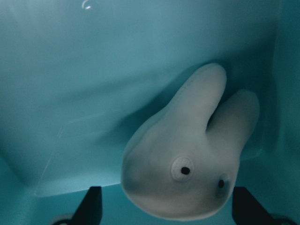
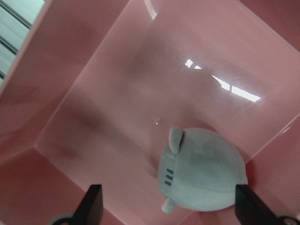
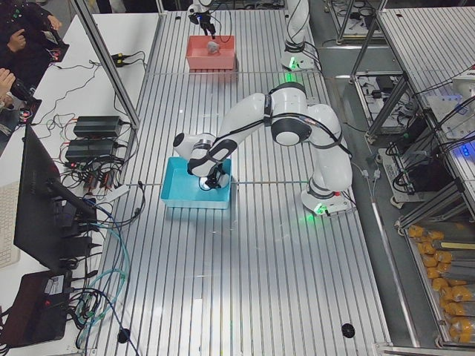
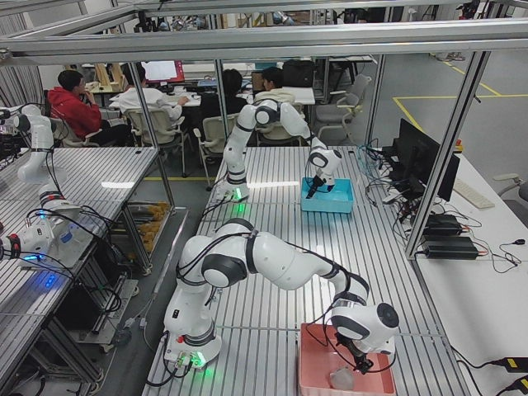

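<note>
A white plush rabbit-like toy [image 1: 173, 154] with two ears and eye spots lies in the blue bin [image 3: 193, 196]. My left gripper is over it, fingers spread either side of its lower part; whether it touches cannot be told. A pale grey round plush [image 2: 199, 173] with small ears and stripes lies in the pink bin [image 4: 309, 371]. My right gripper stands open above it, the plush between and below the spread fingertips.
Both bins stand on a slatted metal table [image 3: 245, 274]. Cables, black power units and a monitor [image 3: 44, 208] line one long side, beside a frame post. The table between and around the bins is mostly clear.
</note>
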